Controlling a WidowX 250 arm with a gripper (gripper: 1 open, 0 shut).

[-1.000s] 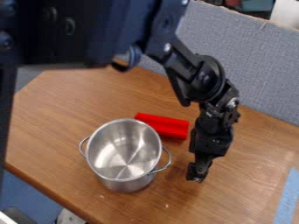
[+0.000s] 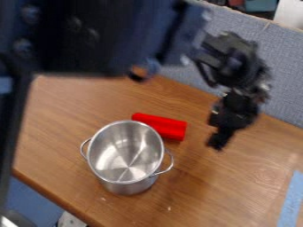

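Observation:
A steel pot with two handles stands on the wooden table, empty inside. A red cylindrical object lies just behind it. My gripper, blurred, is raised to the right of the red object; whether its fingers are open or shut is unclear.
A grey padded wall runs along the back. A pale blue strip lies at the right. The table is clear to the left and in front right.
My gripper has moved up and to the right, away from the spot beside the pot. The pot stays in place.

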